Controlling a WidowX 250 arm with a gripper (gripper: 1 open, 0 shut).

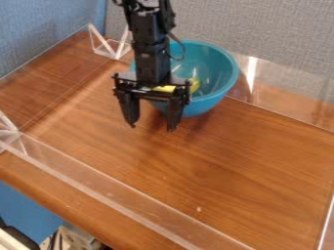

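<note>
My black gripper (151, 115) stands open in front of the teal bowl (218, 66), its fingers spread to either side over the near part of the bowl and the wood beside it. A yellow banana (194, 84) lies in the bowl, mostly hidden behind the gripper and arm. I cannot tell whether the fingers touch the bowl.
The wooden surface (222, 186) is clear at the front, left and right. Transparent low walls edge it, with a grey textured panel behind and a blue one at the left.
</note>
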